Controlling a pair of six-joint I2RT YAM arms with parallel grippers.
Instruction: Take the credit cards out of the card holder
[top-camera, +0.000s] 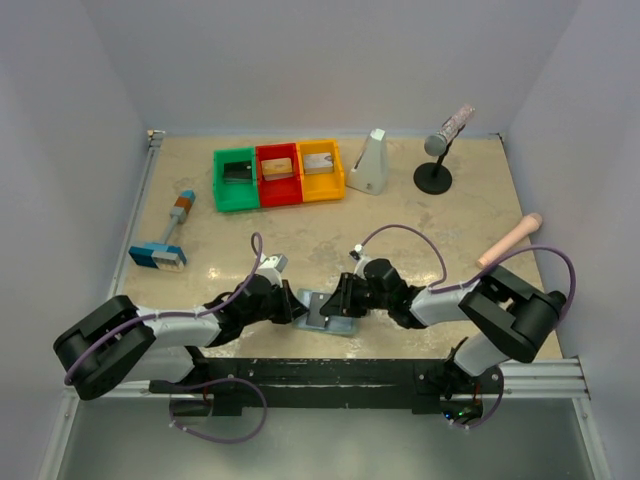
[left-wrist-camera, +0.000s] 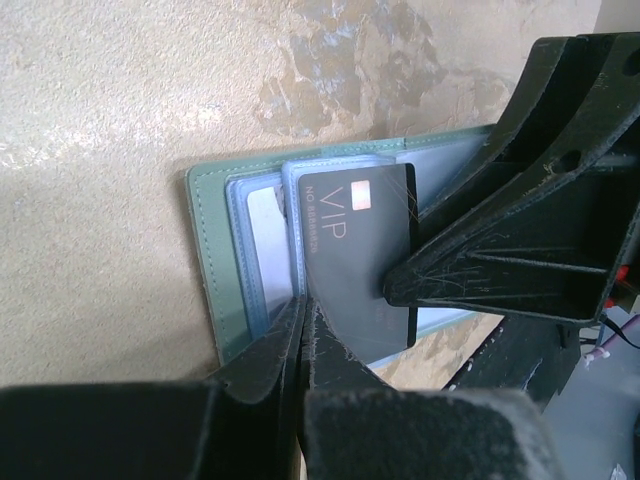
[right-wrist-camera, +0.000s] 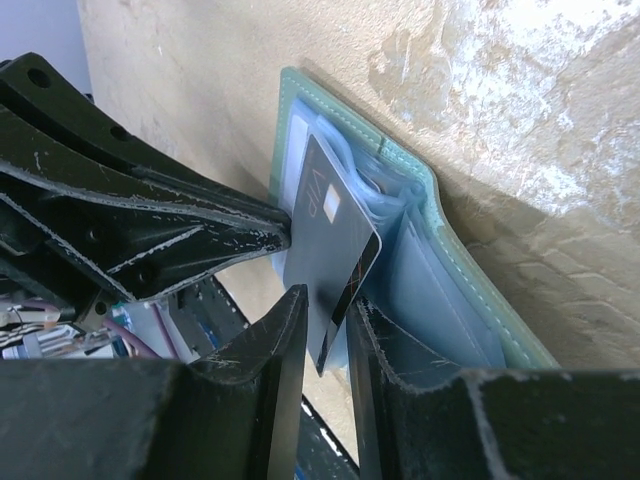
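Observation:
The card holder (top-camera: 340, 327) lies open at the table's front middle, pale blue sleeves inside a green cover (left-wrist-camera: 205, 230). A dark VIP card shows on its sleeves; in the right wrist view the card (right-wrist-camera: 325, 240) stands tilted up. My left gripper (top-camera: 294, 304) is shut at the holder's left part, its tips (left-wrist-camera: 305, 305) at the card's edge, nothing seen between them. My right gripper (top-camera: 342, 300) is over the holder, fingertips at the card's lower end (right-wrist-camera: 350, 310); whether it grips the card I cannot tell from the frames.
Green, red and yellow bins (top-camera: 236, 205) stand at the back, beside a white stand (top-camera: 369, 165) and a black holder (top-camera: 433, 178). A blue-ended tool (top-camera: 158, 255) lies left, a wooden roller (top-camera: 508, 240) right. The middle table is clear.

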